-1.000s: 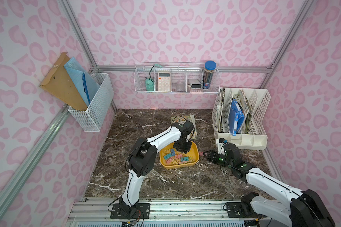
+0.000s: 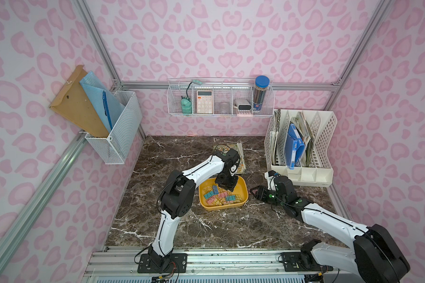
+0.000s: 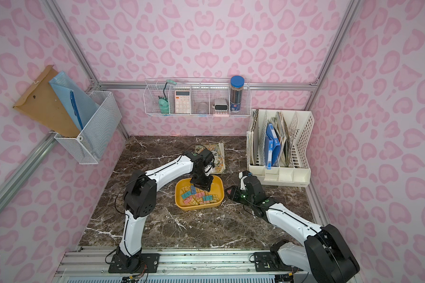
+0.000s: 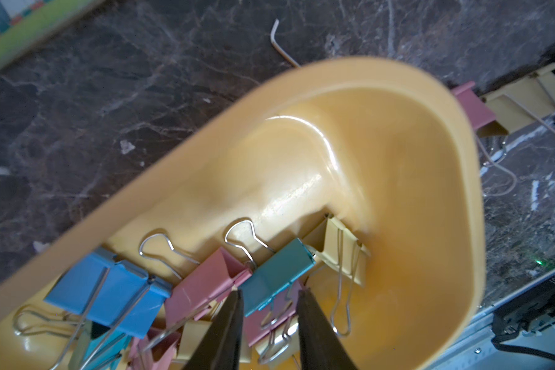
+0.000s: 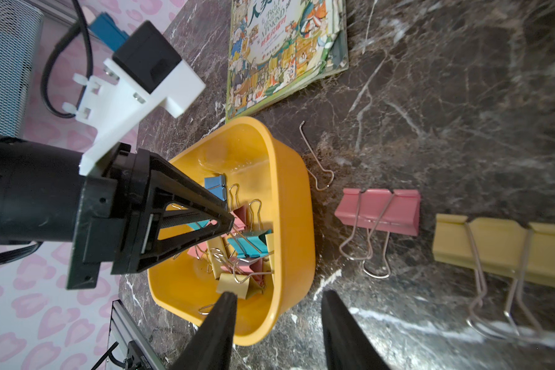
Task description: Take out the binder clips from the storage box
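The yellow storage box [image 5: 293,240] holds pink, blue, teal and cream binder clips. My left gripper is over the box with open fingers, above a teal clip [image 4: 276,274] and pink clips. My right gripper hangs beside the box's right end, part open, nothing seen between its fingers. In the right wrist view, a pink clip [image 5: 388,209] and a cream clip [image 5: 505,252] lie on the counter right of the box, with a loose wire handle [image 5: 317,160] near them.
Books [image 5: 274,49] lie behind the box. A white file organizer [image 2: 316,176] stands at the back right, close to my right arm. A wire shelf [image 2: 222,114] hangs on the back wall. The counter's left side [image 2: 146,188] is clear.
Over the last second my right arm has moved slightly leftward and upward in the top left view, toward the box. My left gripper has shifted very little.
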